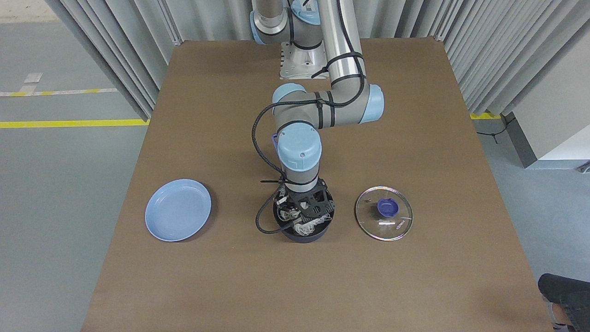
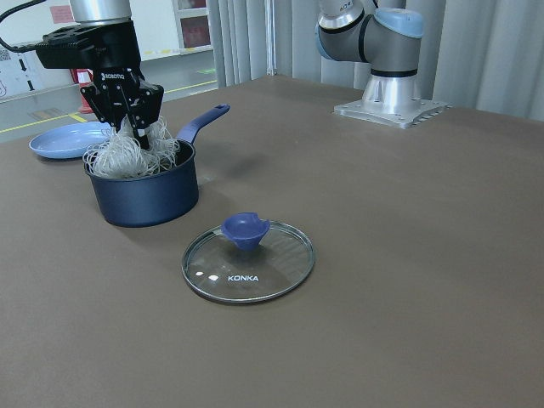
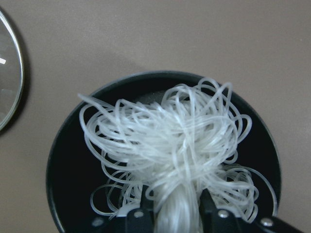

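A dark blue pot with a long handle stands mid-table, holding a loose bundle of white noodles. My gripper is down in the pot mouth, with a thick strand of the noodles between its dark fingers at the bottom of the wrist view; whether it is shut on them is unclear. From the front the gripper housing covers much of the pot.
A light blue plate lies left of the pot. A glass lid with a blue knob lies to the right. The table's front half and back corners are clear.
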